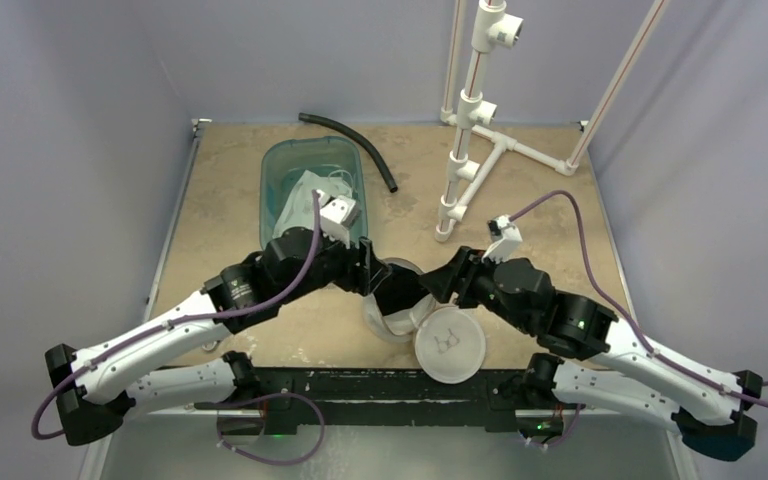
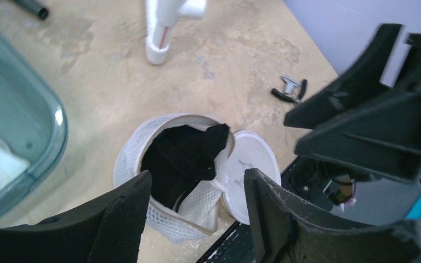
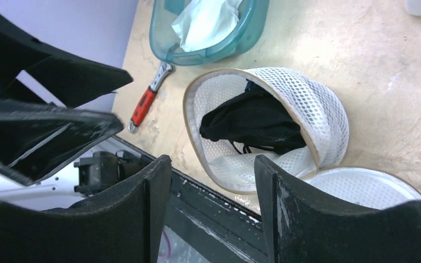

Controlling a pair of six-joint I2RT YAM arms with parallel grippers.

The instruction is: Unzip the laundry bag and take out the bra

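Note:
The white mesh laundry bag stands unzipped, its round lid folded down toward the front edge of the table. A black bra lies bunched inside the bag, well visible through the opening in both wrist views. Above the bag's left side in the top view, my left gripper is open with nothing between its fingers. Over the right side, my right gripper is open and empty too. Both wrist views show bag and bra below the fingertips, apart from them.
A teal bin holding pale cloth stands at the back left. Behind it lies a black tube. A white pipe stand rises at the back right. Pliers and a red-handled wrench lie on the table.

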